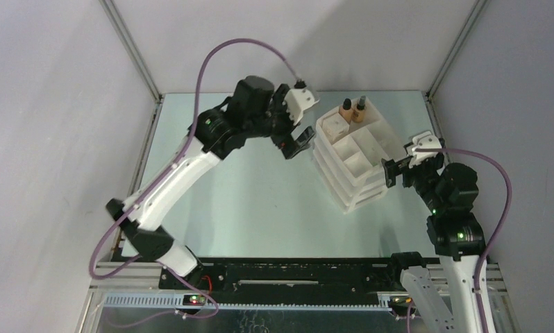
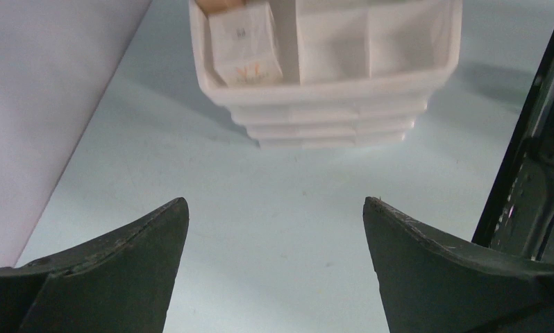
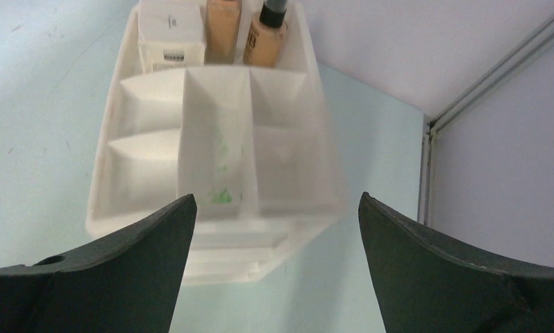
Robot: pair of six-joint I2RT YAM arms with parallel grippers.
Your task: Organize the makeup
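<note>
A white tiered organizer [image 1: 350, 180] stands on the table's right part. Its far end holds a white box [image 1: 335, 127], a foundation bottle [image 1: 346, 113] and another with a dark top [image 1: 359, 112]; the right wrist view shows them close up, beside empty compartments [image 3: 146, 173]. My left gripper [image 1: 298, 146], blurred in the top view, is open left of the organizer, with nothing between its fingers in the left wrist view. My right gripper [image 1: 394, 173] is open at the organizer's right near corner, nothing between its fingers.
The pale table [image 1: 239, 208] is clear over its middle and left. Walls enclose it at the back and sides, with metal rails [image 1: 457, 41] at the corners and a black strip [image 1: 302, 267] along the front edge.
</note>
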